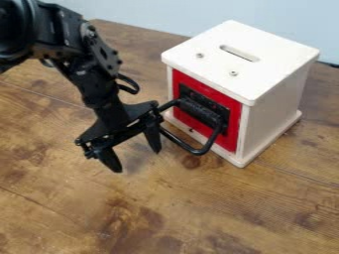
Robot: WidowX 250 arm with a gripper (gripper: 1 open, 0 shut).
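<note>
My black gripper (pixel 134 151) hangs open above the wooden table, pointing down, with nothing between its fingers. It is left of a white wooden box (pixel 272 109) that has a slot and two screws on top. The box's front has a red panel (pixel 228 141) with a black mechanism and a black looped handle (pixel 199 149) sticking out and down toward my gripper; whether the gripper touches the handle is hard to tell.
The wooden table (pixel 159 218) is clear in the foreground and to the left. A pale wall (pixel 146 15) runs along the back, behind the box.
</note>
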